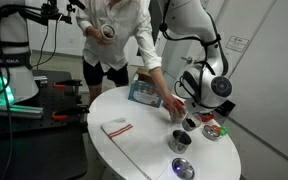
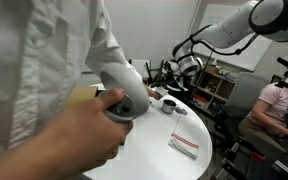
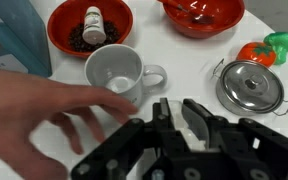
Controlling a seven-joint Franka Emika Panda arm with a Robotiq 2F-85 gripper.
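In the wrist view my gripper is shut on a pale object [image 3: 187,130], mostly hidden by the fingers; what it is I cannot tell. A white mug [image 3: 114,70] stands just beyond, its handle towards my gripper. A person's hand [image 3: 54,110] reaches in from the left, close to the mug. From exterior view 1 the arm [image 1: 206,85] bends down over the far side of the white table, with the hand [image 1: 174,106] beside the gripper.
Red bowls [image 3: 199,18] stand beyond the mug, one holding dark beans and a small bottle [image 3: 94,25]. A lidded pot [image 3: 251,88], tomato [image 3: 256,53] and broccoli [image 3: 281,43] are to the right. A striped cloth [image 1: 116,128] lies at the near left.
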